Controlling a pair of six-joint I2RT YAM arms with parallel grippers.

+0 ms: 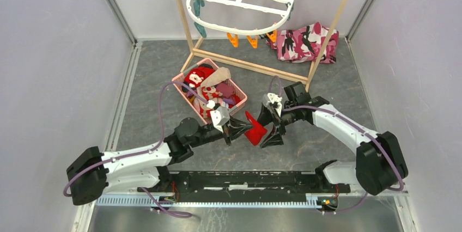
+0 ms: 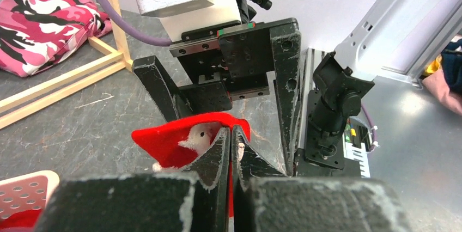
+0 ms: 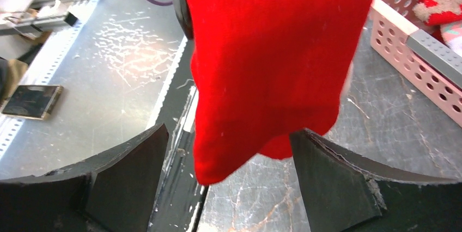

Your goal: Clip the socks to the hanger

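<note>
A red sock [image 1: 255, 132] hangs in the air between my two arms. My left gripper is shut on its edge, and a white patch with a dark dot shows on the sock in the left wrist view. Spread around the sock's free part, the right gripper [image 1: 270, 132] stands open; in the right wrist view the red cloth [image 3: 267, 74] lies beyond and above the gap, its lower end near the tips. The white hanger [image 1: 239, 4] hangs at the back, with orange clips [image 1: 253, 41] and teal clips [image 1: 199, 28] around its rim.
A pink basket [image 1: 240, 88] full of socks stands left of centre. The hanger's wooden frame [image 1: 250, 65] crosses the floor behind it. A pink camouflage cloth [image 1: 305, 44] lies at the back right. Bare grey floor is free on the right.
</note>
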